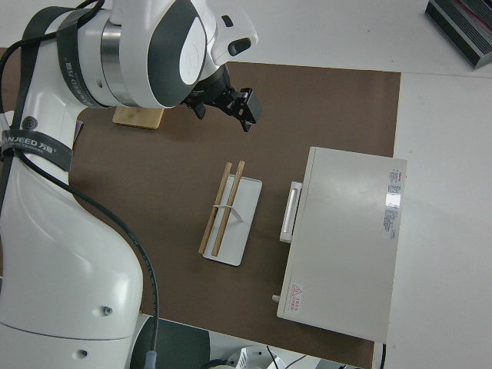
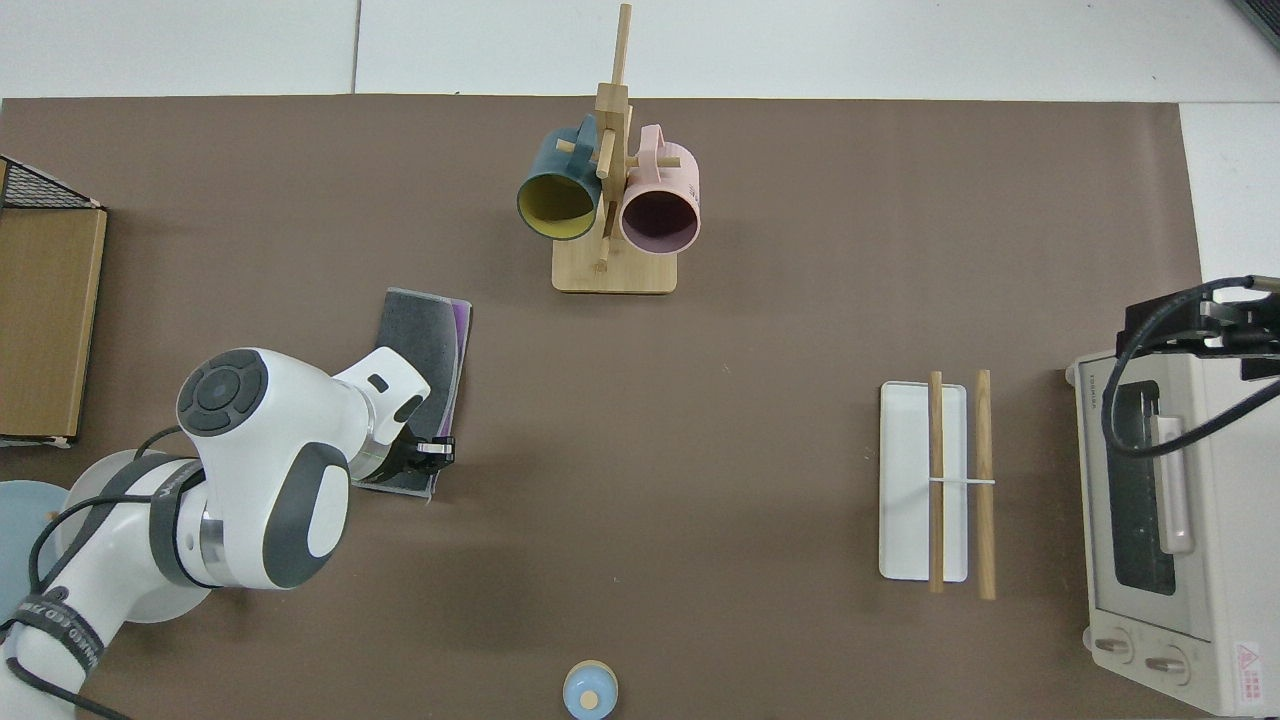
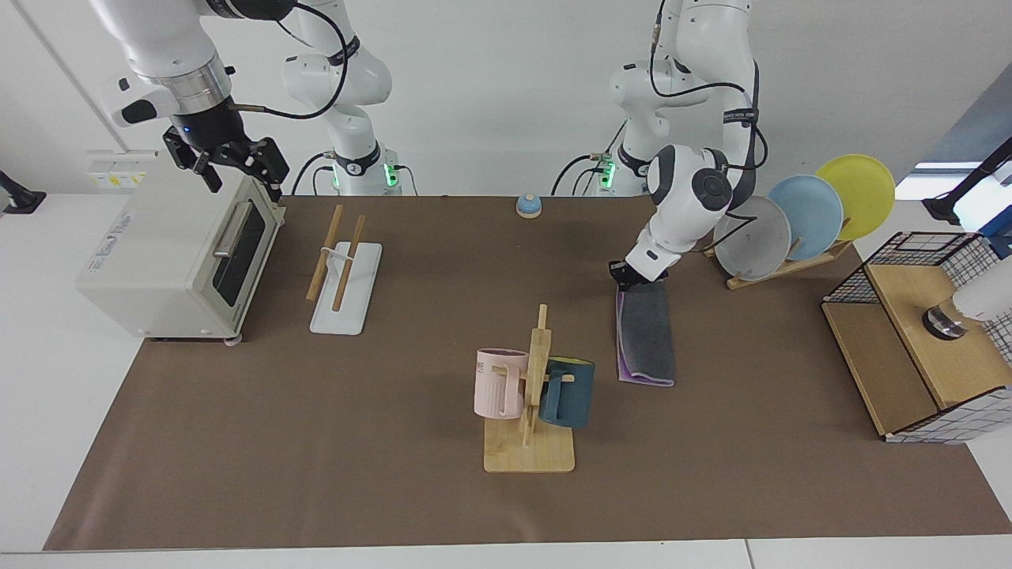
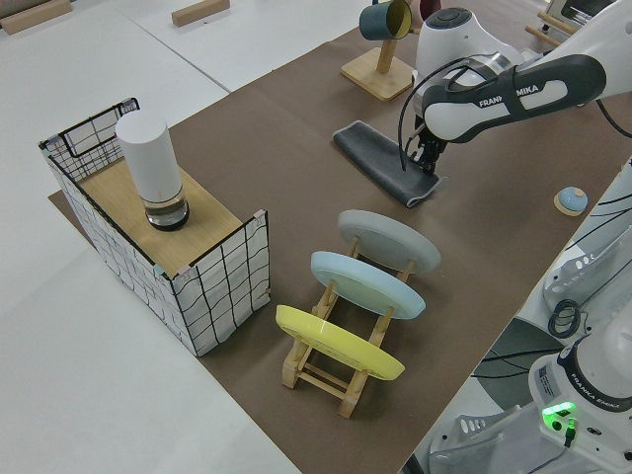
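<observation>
A folded grey cloth with purple layer [image 2: 415, 336] lies on the brown mat, left of the mug stand in the top view. One arm's black gripper [image 2: 420, 451] is down on the cloth's near end; in the right view [image 4: 427, 148] it is at the cloth's edge, its fingers largely hidden by the wrist. The other arm's gripper [image 3: 228, 161] hangs above the white toaster oven [image 2: 1200, 540], empty of any visible object.
A mug stand [image 2: 614, 271] holds a teal and a pink mug. A white board with two wooden rods [image 2: 902, 480], a small blue object [image 2: 590, 691], a plate rack [image 4: 346, 395] and a wire-sided wooden basket [image 2: 48, 312] surround open mat.
</observation>
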